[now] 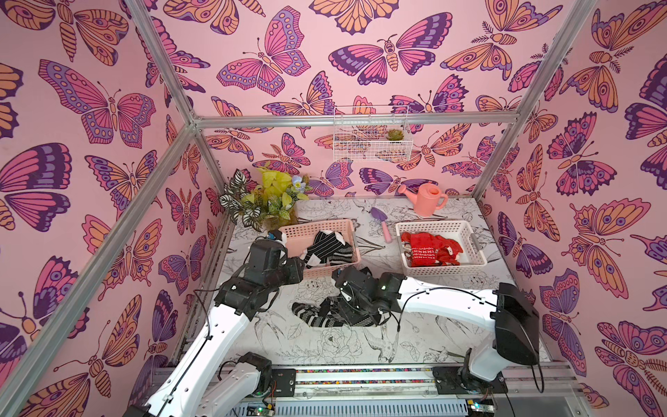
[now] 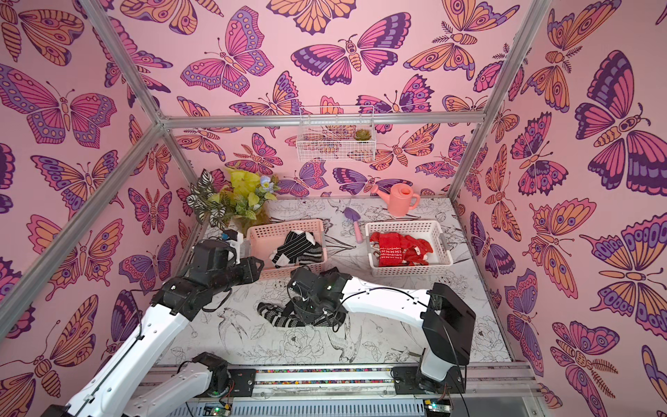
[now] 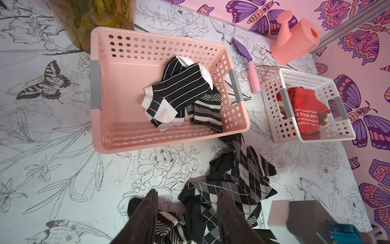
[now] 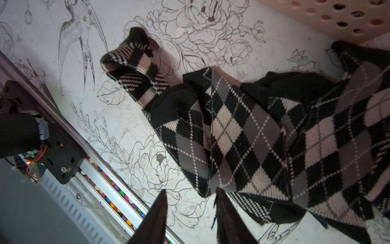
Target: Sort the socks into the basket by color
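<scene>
Several black, grey and white argyle and striped socks (image 4: 247,142) lie in a loose pile on the table, in front of the pink basket (image 3: 101,122). That basket holds black socks with white stripes (image 3: 178,91). Red patterned socks (image 1: 427,248) are in the white basket (image 1: 444,268) to its right. My left gripper hangs above the table by the pink basket's front left, fingers apart with nothing held. Low over the pile, the right gripper stands open near the argyle socks' edge. From above, the right arm covers part of the pile.
Behind the baskets stand a plant in a yellow vase (image 1: 276,191) and a coral watering can (image 1: 425,199). A purple and pink trowel (image 1: 381,221) lies between the baskets. Bare table shows left of the pile.
</scene>
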